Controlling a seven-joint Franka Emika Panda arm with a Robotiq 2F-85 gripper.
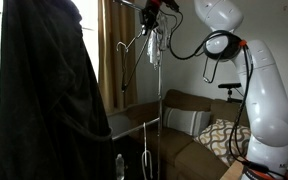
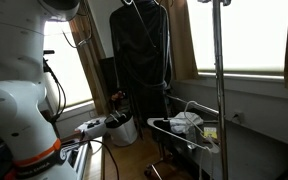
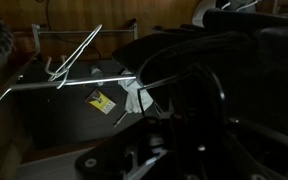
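At the top of exterior view 1, my gripper (image 1: 149,16) is high up beside a pale metal rail. A pale, bent wire shape (image 1: 124,48), like part of a hanger, shows below and left of it. A thin dark line slants down nearby; whether it is attached to the gripper cannot be told. A long black garment (image 1: 49,90) hangs at the left, also seen in exterior view 2 (image 2: 142,55). In the wrist view the fingers are lost in dark shapes, and nothing between them can be made out. A white wire hanger (image 3: 76,52) is at the upper left there.
A brown sofa with a striped cushion (image 1: 187,121) and a patterned cushion (image 1: 224,138) stands behind. A vertical metal pole (image 2: 221,90) rises on the right in exterior view 2. A white cloth (image 2: 187,122) lies by the low metal rack.
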